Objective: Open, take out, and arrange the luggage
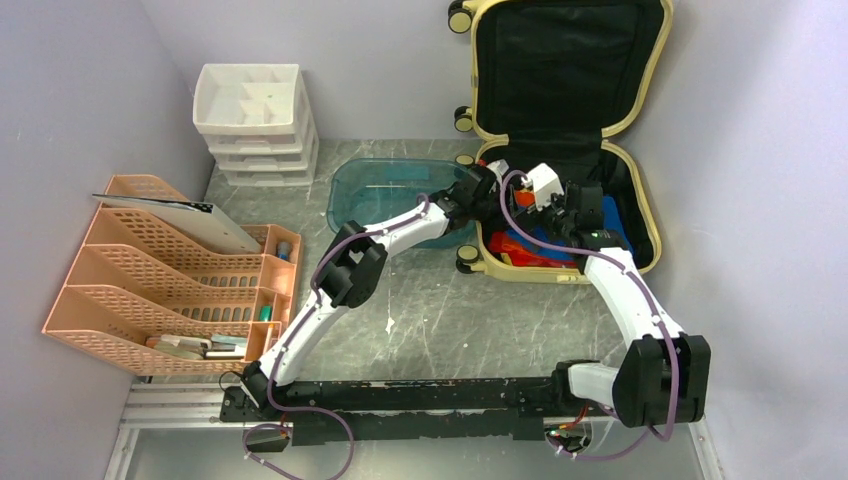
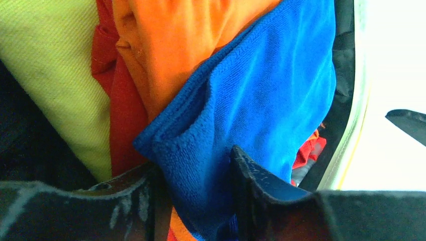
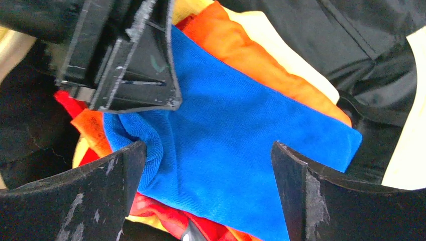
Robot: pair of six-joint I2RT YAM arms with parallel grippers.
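The yellow-rimmed suitcase (image 1: 648,215) lies open, its lid (image 1: 572,75) raised at the back. Inside, a folded blue cloth (image 3: 236,130) covers orange cloth (image 2: 173,42) and red cloth (image 2: 123,110). My left gripper reaches in from the left, part open. A bunched edge of the blue cloth fills the gap between its fingers; whether they grip it firmly does not show. My right gripper is wide open over the same cloth, a finger on either side and nothing clasped. The left gripper's finger (image 3: 143,93) shows above that gap.
A clear teal bin (image 1: 345,195) stands left of the suitcase, under my left arm. Farther left are white drawers (image 1: 262,150) and a pink organiser (image 1: 75,320) with papers and small items. The grey floor (image 1: 450,320) in front is mostly clear.
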